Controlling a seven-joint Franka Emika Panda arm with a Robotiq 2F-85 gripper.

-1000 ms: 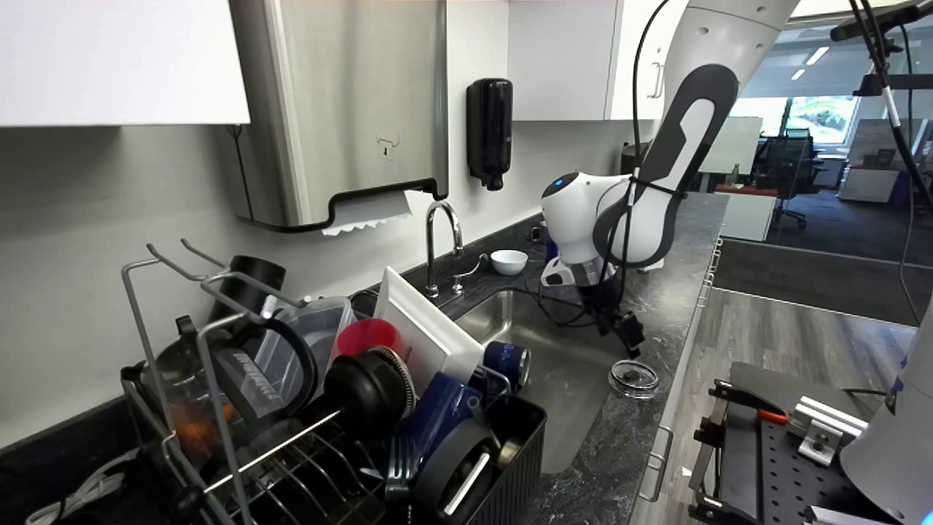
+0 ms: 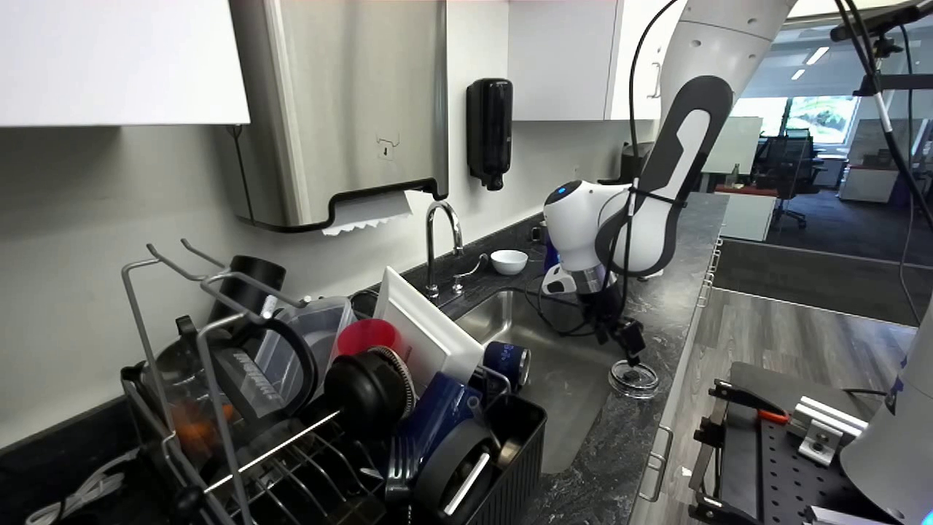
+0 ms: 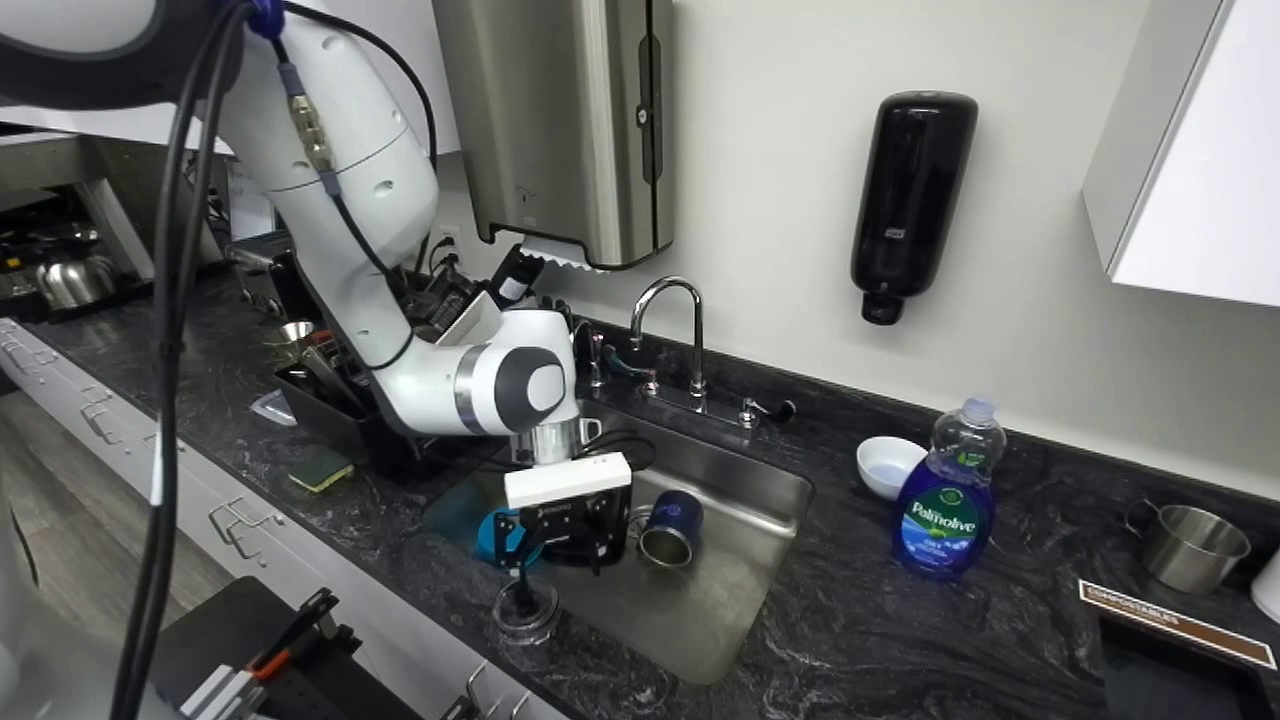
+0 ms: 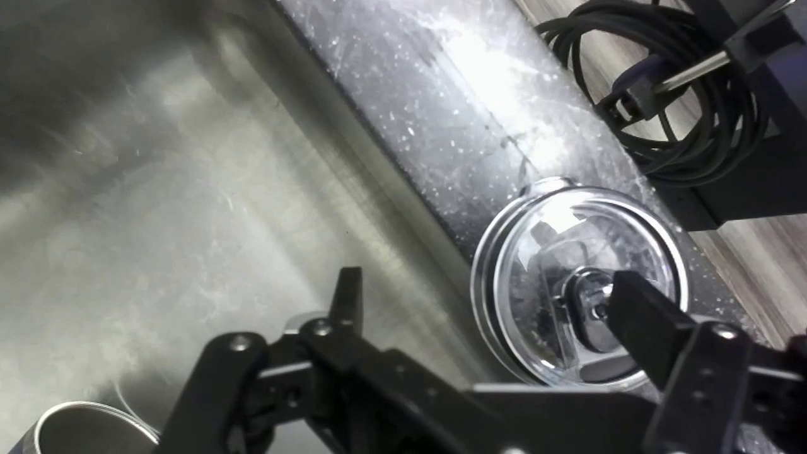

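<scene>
A clear round lid [image 4: 529, 250] lies on the strip of counter between the sink and the counter's front edge. My gripper is open above it, with one finger over the lid's middle and the other out over the sink basin. In exterior view 1 the gripper [image 2: 631, 350] appears right at the lid [image 2: 634, 379], and in exterior view 2 a dark finger reaches down to the lid [image 3: 525, 614]. Whether that finger touches the lid I cannot tell. Nothing is held between the fingers.
In the sink [image 3: 750, 564] lies a dark blue mug [image 3: 672, 528] on its side, near a blue round item [image 3: 489, 538]. A full dish rack [image 2: 262, 464] stands on one side. On the other are a white bowl [image 3: 890, 466] and a soap bottle [image 3: 948, 504].
My gripper has come down slightly toward the lid. The lid itself has stayed in place.
</scene>
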